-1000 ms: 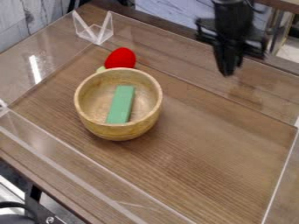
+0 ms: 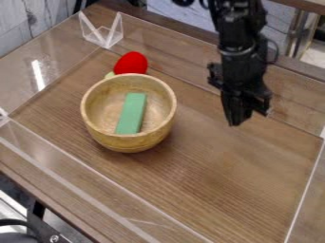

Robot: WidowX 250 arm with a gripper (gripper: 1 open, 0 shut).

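Observation:
My gripper (image 2: pixel 233 118), black, hangs over the right half of the wooden table, shut, with nothing visible between its fingers. To its left a wooden bowl (image 2: pixel 168 103) holds a green block (image 2: pixel 129 113). Behind the bowl lies a red rounded object (image 2: pixel 131 64), with a small light-green part beside it, partly hidden by the bowl.
A clear plastic object (image 2: pixel 102 28) stands at the back left. The front and right of the table (image 2: pixel 216 190) are bare. Dark cables show at the bottom-left corner.
My gripper has come down and forward from the back of the table, and a little to the left. The bowl, block and red object are unmoved.

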